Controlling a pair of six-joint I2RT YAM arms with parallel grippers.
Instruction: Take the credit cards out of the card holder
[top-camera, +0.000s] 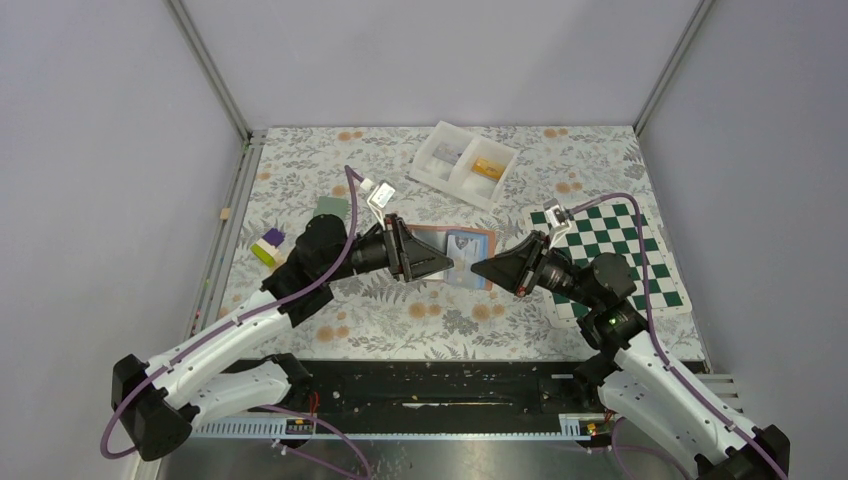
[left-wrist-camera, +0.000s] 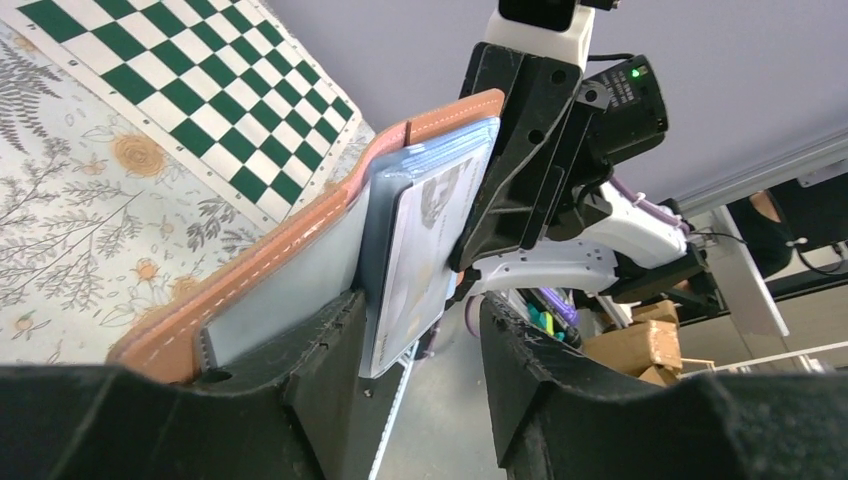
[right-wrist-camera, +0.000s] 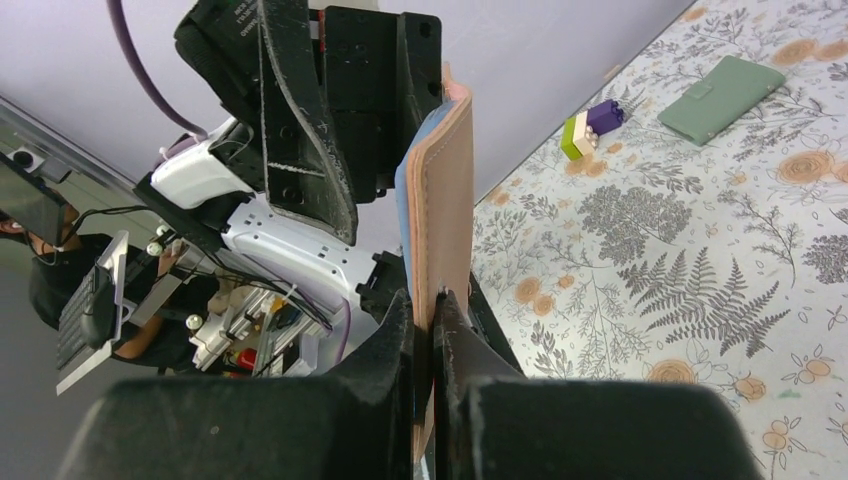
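Observation:
The card holder (top-camera: 428, 236), tan-edged, is held up unfolded between my two arms. Its right leaf carries a light blue stack with a pale printed card (left-wrist-camera: 432, 235) on top; the other leaf shows a whitish pocket (left-wrist-camera: 285, 290). At the right edge, my right gripper is shut on the holder. My left gripper is open in front of the card: one fingertip overlaps the holder near the fold, and the other finger (left-wrist-camera: 515, 385) stands apart from the card's face. Whether the first finger touches the holder, I cannot tell.
A white divided tray (top-camera: 450, 184) with a yellow card inside stands at the back. The green checkered board (top-camera: 625, 255) lies at right. At left are a green booklet (right-wrist-camera: 722, 98) and toy blocks (right-wrist-camera: 590, 128). The front of the patterned table (top-camera: 400, 340) is clear.

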